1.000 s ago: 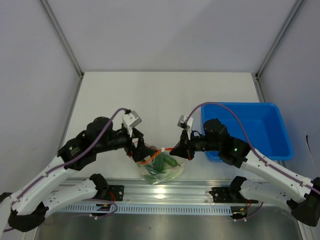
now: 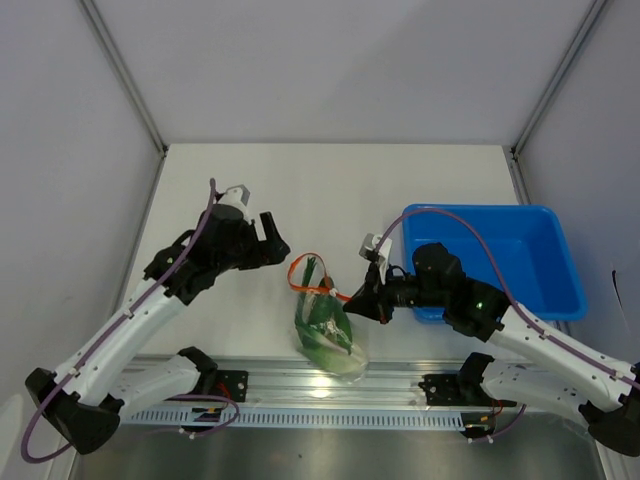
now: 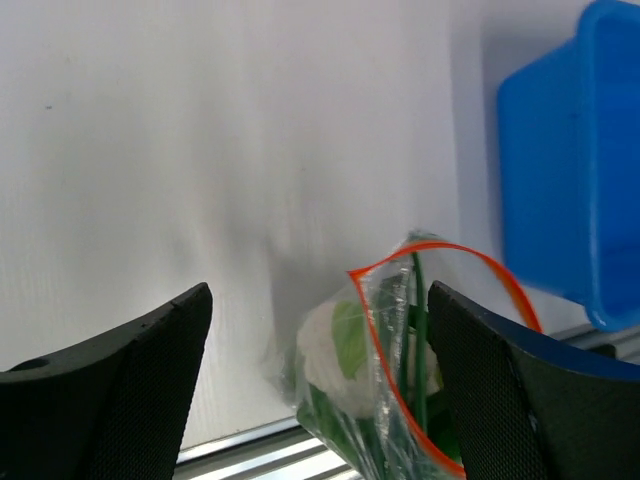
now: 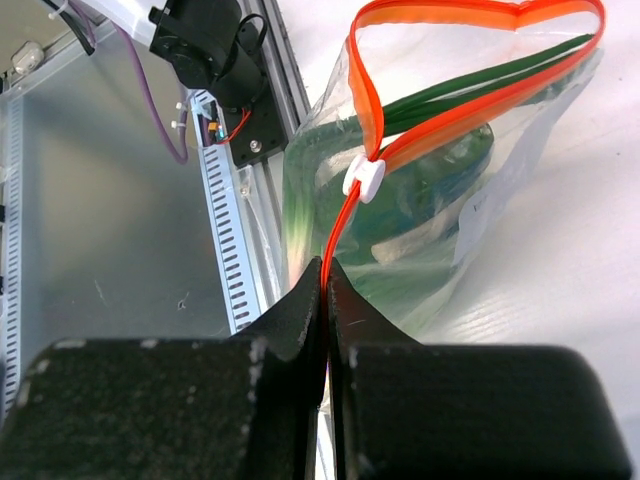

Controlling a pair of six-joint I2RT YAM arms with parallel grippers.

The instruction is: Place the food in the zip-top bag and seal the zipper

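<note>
The zip top bag (image 2: 330, 335) stands at the front middle with green vegetables inside and its orange zipper (image 3: 510, 280) looped open at the top. In the right wrist view, a white slider (image 4: 363, 178) sits on the zipper. My right gripper (image 2: 368, 300) is shut on the orange zipper strip just past the slider. My left gripper (image 2: 272, 240) stands open above and to the left of the bag, with the bag below and beyond its fingers in the left wrist view.
A blue bin (image 2: 500, 290) sits at the right behind my right arm. The board (image 2: 220, 170) is clear at the back and left. A metal rail (image 2: 300, 380) runs along the front edge.
My left gripper has moved back, away from the bag, and turned. The bag now stands taller with its zipper loop higher. My right gripper has shifted slightly.
</note>
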